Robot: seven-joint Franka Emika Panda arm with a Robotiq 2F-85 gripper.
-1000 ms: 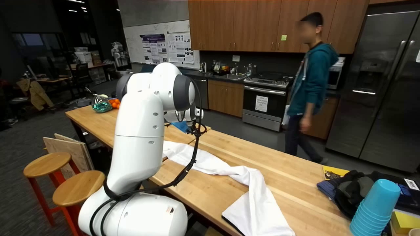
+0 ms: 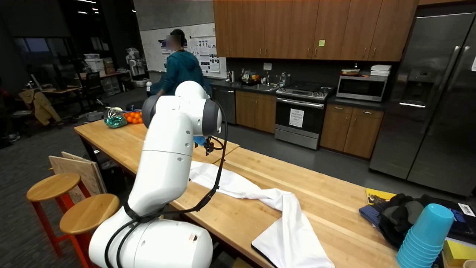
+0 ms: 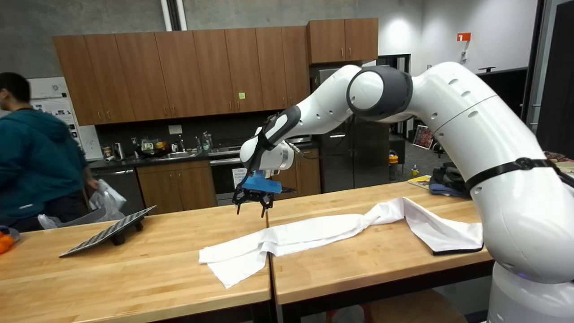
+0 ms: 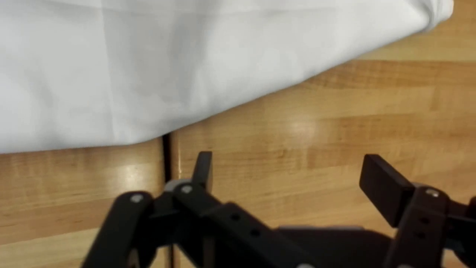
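A long white cloth (image 3: 317,232) lies loosely bunched along the wooden table, crossing the seam between two tabletops. Its dark-edged end (image 2: 290,236) spreads out nearest the arm's base. In the second exterior view my gripper (image 3: 251,209) hangs above the table on the kitchen side of the cloth, apart from it. Seen from the wrist, the cloth (image 4: 178,58) fills the upper part, and the open gripper has only bare wood between its wide-set fingers. From the first exterior view, the arm hides much of the gripper.
Blue stacked cups (image 2: 424,236) and dark garments (image 2: 397,214) crowd one table end. A tilted dark panel (image 3: 110,231) stands toward the other, near oranges (image 2: 134,117). A person (image 3: 37,156) in teal is beside the table. Bare wood surrounds the cloth.
The person has walked from the fridge side to the far left, behind the arm. My arm has shifted over the table, the wrist at the same height and partly hidden. The cloth looks much the same.
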